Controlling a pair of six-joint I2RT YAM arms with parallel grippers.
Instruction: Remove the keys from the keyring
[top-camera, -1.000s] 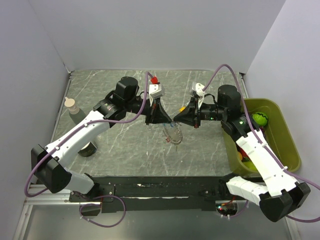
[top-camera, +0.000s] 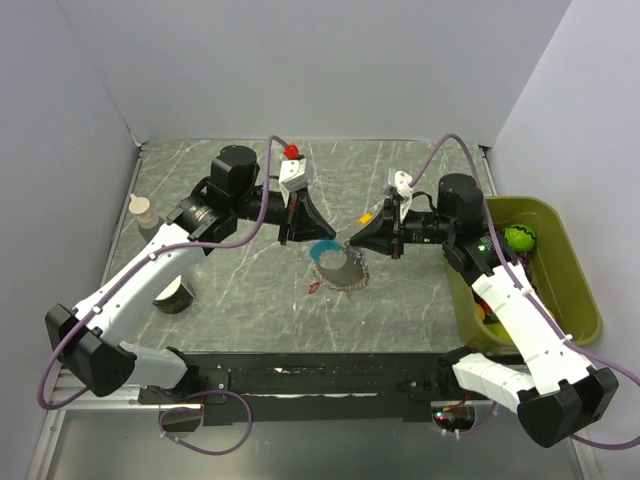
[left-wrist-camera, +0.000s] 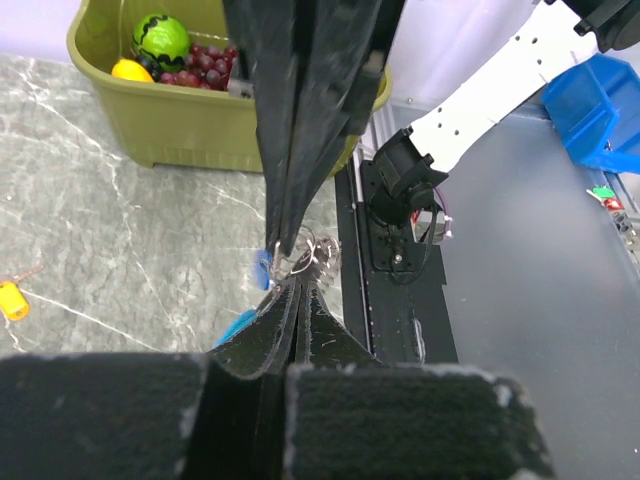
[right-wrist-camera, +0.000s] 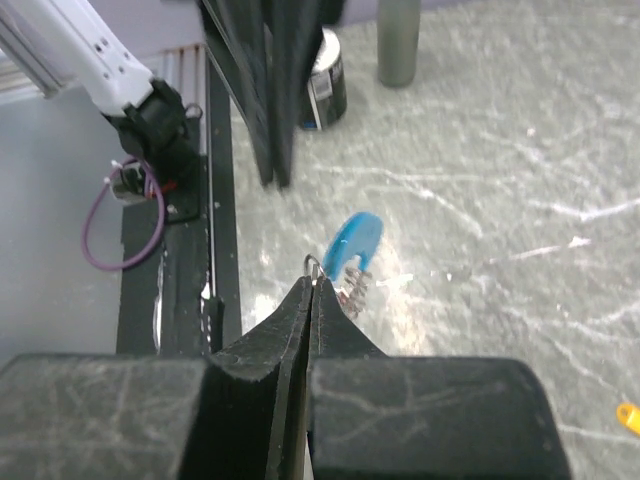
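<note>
My right gripper (top-camera: 354, 243) is shut, holding the thin ring of the keyring (right-wrist-camera: 311, 266) at its tips in the middle of the workspace. The bunch of keys (top-camera: 350, 270) hangs beneath it, with a blue disc-like piece (right-wrist-camera: 352, 238) among it. My left gripper (top-camera: 327, 236) is shut, a short way left of the right one. In the left wrist view the ring and blue tag show just beyond its tips, partly hidden, and I see nothing clearly held between its fingers.
An olive bin (top-camera: 575, 300) of toy fruit stands at the right. A bottle (top-camera: 145, 215) and a can (top-camera: 173, 297) are on the left. A small yellow object (top-camera: 365, 218) lies behind the right gripper. The front of the marble table is clear.
My left gripper has drawn back leftward from the right gripper, leaving a gap. The hanging keys have swung and spread slightly. The right arm has barely moved.
</note>
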